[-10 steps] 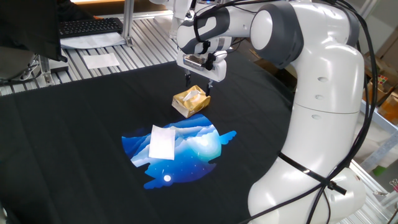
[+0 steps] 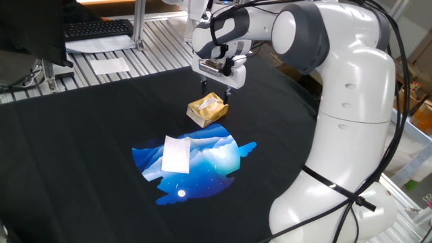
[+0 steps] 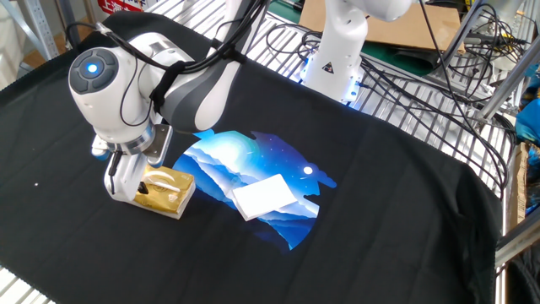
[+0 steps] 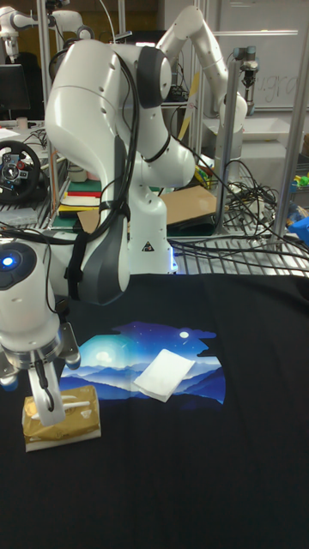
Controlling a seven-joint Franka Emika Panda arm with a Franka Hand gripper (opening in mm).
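Observation:
A gold and white tissue pack (image 2: pixel 206 113) lies on the black cloth, a white tissue showing at its top opening. Just behind and above it in exterior view 1, my gripper (image 2: pixel 215 94) points down with its two fingers spread apart and nothing seen held between them. Exterior view 2 has the gripper's body partly in front of the pack (image 3: pixel 173 196). From exterior view 3 the gripper overlaps the pack (image 4: pixel 78 425), and whether a finger touches it is hard to tell. A flat white sheet (image 2: pixel 176 155) rests on a blue mountain picture (image 2: pixel 206 183).
Black cloth (image 2: pixel 74 162) covers the table, with wide free room around the picture. A keyboard (image 2: pixel 98 29) and another paper (image 2: pixel 109 65) are on the slatted surface beyond the cloth. Cables and my own white arm's base (image 3: pixel 334 72) stand past the far edge in exterior view 2.

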